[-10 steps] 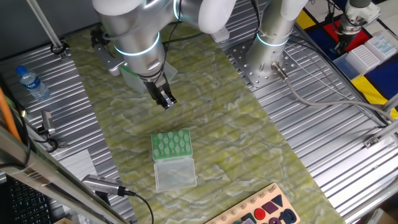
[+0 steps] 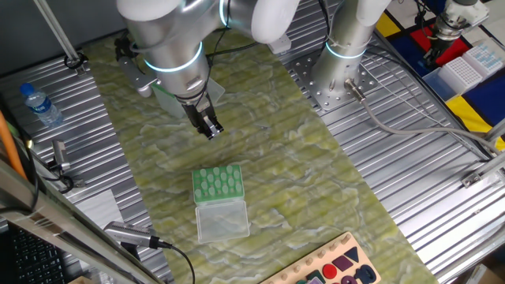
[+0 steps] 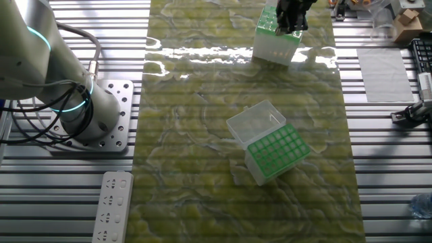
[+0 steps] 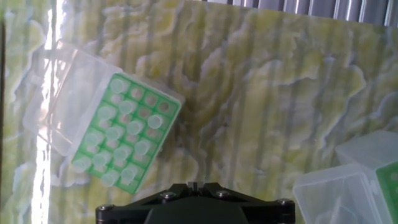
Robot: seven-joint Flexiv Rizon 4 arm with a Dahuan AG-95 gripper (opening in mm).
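Note:
A green-topped box with rows of pale caps [image 2: 218,183] stands on the marbled mat, its clear lid [image 2: 222,221] folded open. In the wrist view this capped box [image 4: 127,130] lies to the upper left of my gripper, whose fingers meet with nothing visible between them. Above the mat, my gripper [image 2: 211,132] hangs apart from the capped box, on the arm's side of it. A second green box [image 3: 278,152] shows open holes and a raised clear lid [image 3: 256,123]; the arm mostly covers it in exterior view 1.
A wooden board with coloured shapes [image 2: 335,264] lies at the mat's front edge. A bottle [image 2: 41,106] and a mounted camera [image 2: 130,234] stand left of the mat. To the right is my arm's base [image 2: 335,79]. The mat's middle right is clear.
My gripper's tips and both boxes look unmoved.

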